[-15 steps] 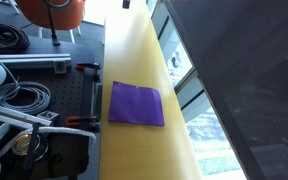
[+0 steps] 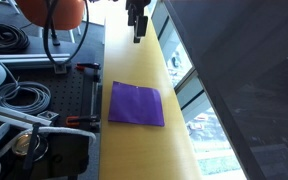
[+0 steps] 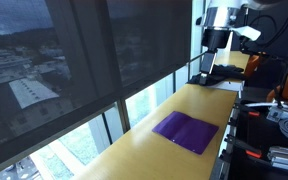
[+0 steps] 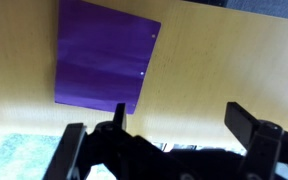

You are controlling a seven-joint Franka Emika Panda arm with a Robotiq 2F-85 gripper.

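A purple cloth (image 2: 136, 104) lies flat, roughly square, on the yellow wooden table (image 2: 149, 150). The wrist view shows the same purple cloth (image 4: 102, 58) at upper left, with faint fold lines across it. My gripper is open, its two dark fingers wide apart with only bare table between them. In exterior view 2 the gripper (image 3: 214, 78) hangs above the table, beyond the cloth (image 3: 186, 132) and clear of it.
A dark window blind (image 3: 94, 60) runs along one long side of the table. On the other side stands a black cart (image 2: 66, 150) with coiled cables (image 2: 24, 97). An orange chair (image 2: 54, 10) is at the far end. Bare table surrounds the cloth.
My gripper has come down into exterior view 1 from its top edge, moving toward the cloth. The cloth has stayed where it was.
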